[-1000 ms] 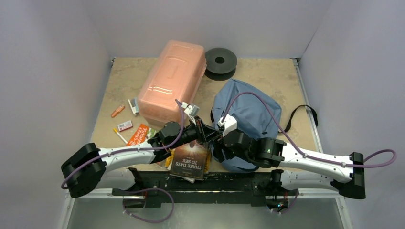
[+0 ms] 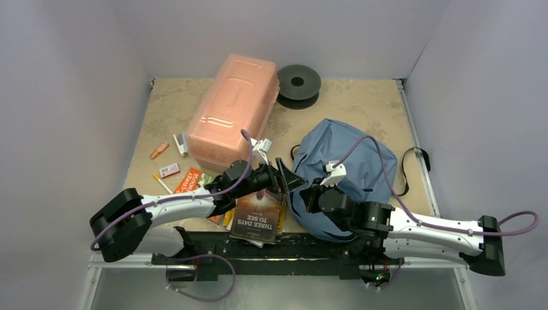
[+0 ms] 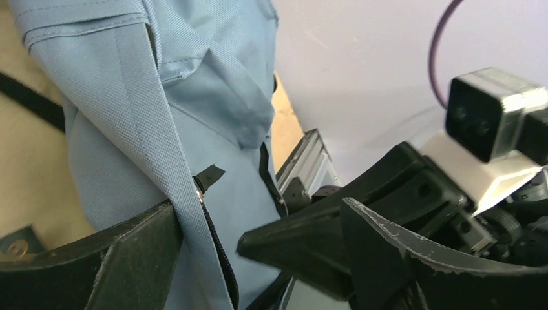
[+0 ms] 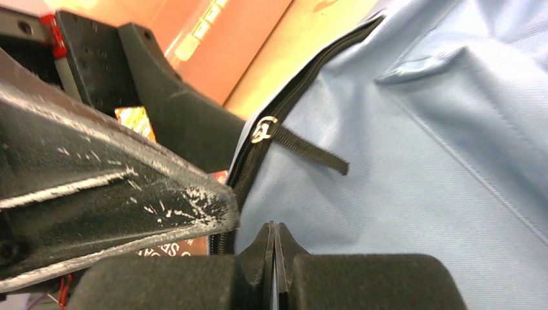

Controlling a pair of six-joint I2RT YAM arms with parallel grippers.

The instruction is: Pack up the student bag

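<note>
The blue bag (image 2: 349,161) lies crumpled on the right of the table. Its zipper pull (image 4: 304,147) hangs from the zip along the edge. My left gripper (image 2: 289,177) is open at the bag's left edge, a folded strip of zipped fabric (image 3: 161,148) lying between and beyond its fingers. My right gripper is shut over the bag, nothing visible between its fingertips, below the zipper pull in its view. The book "Three Days to See" (image 2: 255,219) lies left of the bag, with other books and small stationery items under and around the left arm.
A pink plastic box (image 2: 232,106) stands at the back left, a black spool (image 2: 297,97) behind the bag. Walls bound the table on the back and sides. A small clear patch of table lies at the back right.
My right gripper has moved to the right, away from the left one. Its fingers closed next to the bag's zipper pull without catching it. The bag has shifted and spread to the right. The left arm has moved slightly.
</note>
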